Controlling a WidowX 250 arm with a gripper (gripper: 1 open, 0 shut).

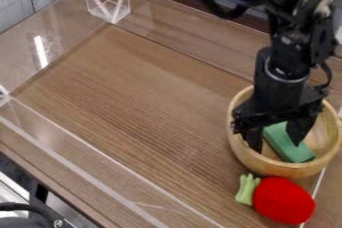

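My black gripper point(275, 114) is open and lowered into a wooden bowl point(243, 148) at the right of the table, its fingers over a green block point(294, 148) that lies in the bowl. Part of the block is hidden behind the gripper. Just in front of the bowl lies a red object with a pale green top point(283, 200), like a toy vegetable.
A small, clear plastic V-shaped stand point(107, 7) stands at the far back left. The wooden table point(120, 102) is bare across the middle and left, with its edge at the left side.
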